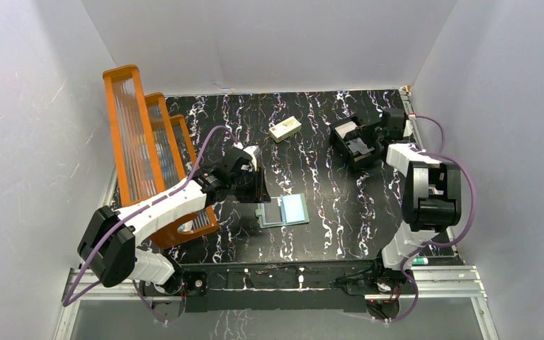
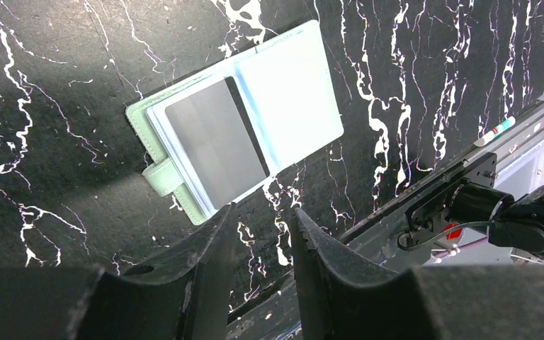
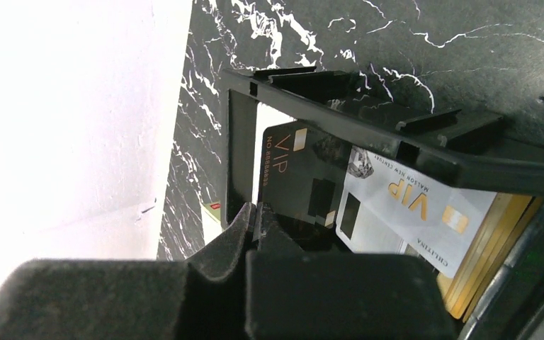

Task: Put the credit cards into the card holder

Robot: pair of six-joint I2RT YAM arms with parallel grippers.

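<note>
The open card holder (image 2: 297,92), pale mint with a grey slot panel, lies on the marble table in front of my left gripper, whose fingers are parted and empty above its lower edge. At the top view's right, a black tray (image 1: 350,159) holds the credit cards: in the right wrist view a black VIP card (image 3: 304,170), a silver VIP card (image 3: 411,212) and gold ones (image 3: 492,248) behind. My right gripper is shut at the black card, with no card visibly between its fingertips.
A small cream box (image 1: 285,128) lies at the back middle. Orange-framed racks (image 1: 129,134) stand along the left. A marker (image 2: 494,132) lies by the front right edge. The middle of the table is clear except for the card holder.
</note>
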